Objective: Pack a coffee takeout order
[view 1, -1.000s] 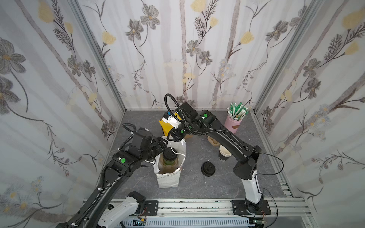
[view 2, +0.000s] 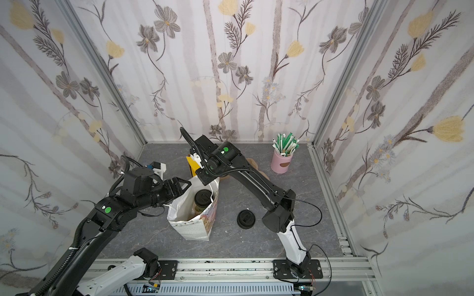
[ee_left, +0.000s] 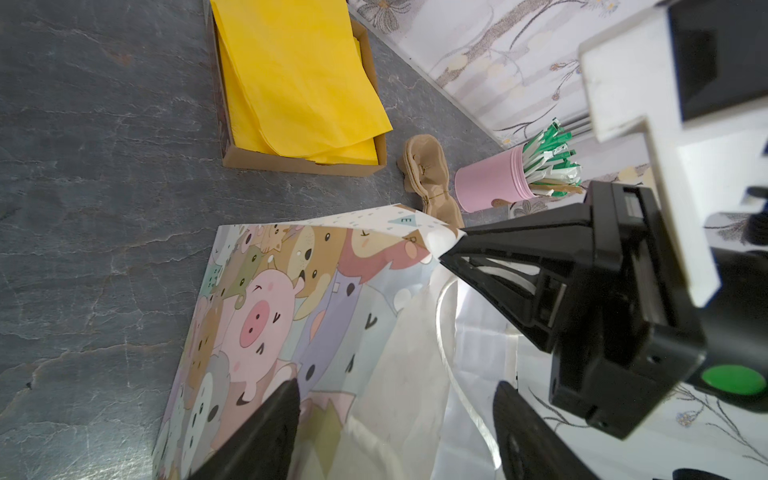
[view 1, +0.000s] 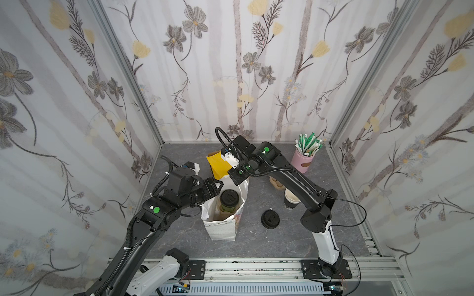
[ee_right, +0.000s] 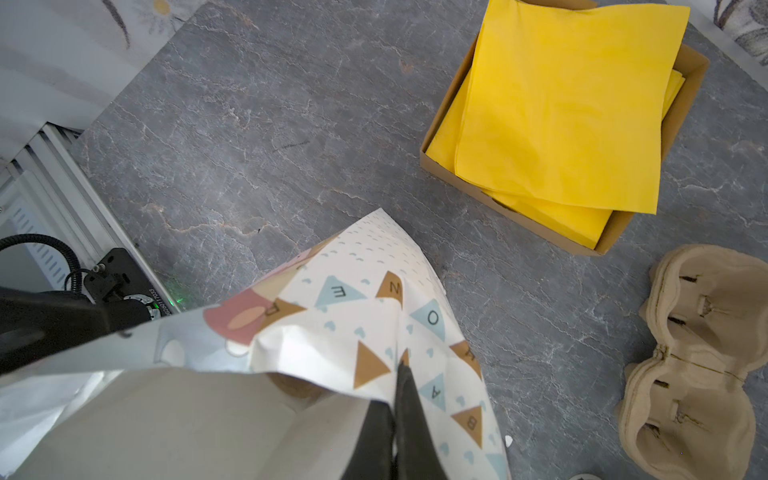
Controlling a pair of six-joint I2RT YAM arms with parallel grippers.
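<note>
A white paper bag [view 1: 220,229] with printed animals stands open; inside it is a cup with a black lid [view 1: 229,198]. My right gripper is shut on the bag's far rim, the printed paper creased between its fingers. At the bag's left rim is my left gripper [view 1: 217,185], its fingers [ee_left: 268,436] spread apart, with bag paper showing below and between them; it grips nothing that I can see. On the table right of the bag lie a loose black lid [view 1: 270,218] and a pale-rimmed cup [view 1: 291,198], the latter partly behind the right arm.
Behind the bag, yellow napkins [ee_right: 568,104] fill a shallow cardboard box. A brown two-cup carrier [ee_right: 696,352] lies to its right. Farther back right stands a pink holder [view 1: 301,161] of wrapped green-and-white sticks. Table space is clear at the front right.
The bag's top has shifted right and the bag leans that way. My right gripper has moved slightly right along with the rim. My left gripper has moved slightly right.
</note>
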